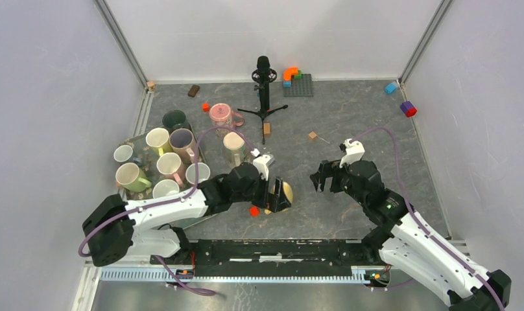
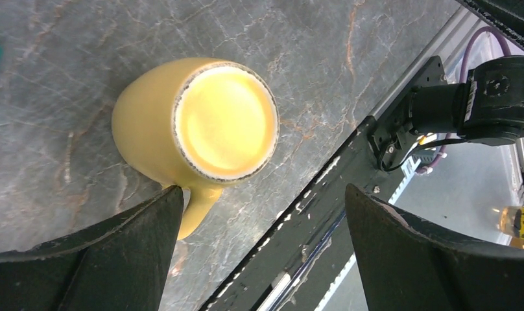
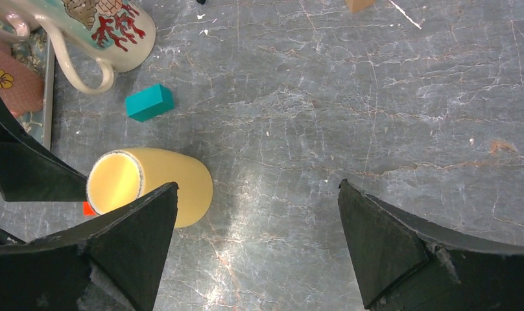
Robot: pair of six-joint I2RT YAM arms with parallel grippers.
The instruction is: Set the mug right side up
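Observation:
A yellow mug (image 1: 286,194) stands upside down on the grey tabletop, partly under my left gripper (image 1: 276,197). In the left wrist view the yellow mug (image 2: 149,123) has its handle between body and left finger; my left gripper is open around that side. In the right wrist view the yellow mug (image 3: 178,184) lies at the left, beside a finger of the left gripper. My right gripper (image 1: 324,178) stands open to the right, above bare table, nothing held.
A tray of mugs (image 1: 172,168) fills the left. A teal block (image 3: 149,102), a red cube (image 1: 253,211), small blocks and a black stand (image 1: 264,97) are on the table. The right half is mostly clear; the table's front rail lies close below the mug.

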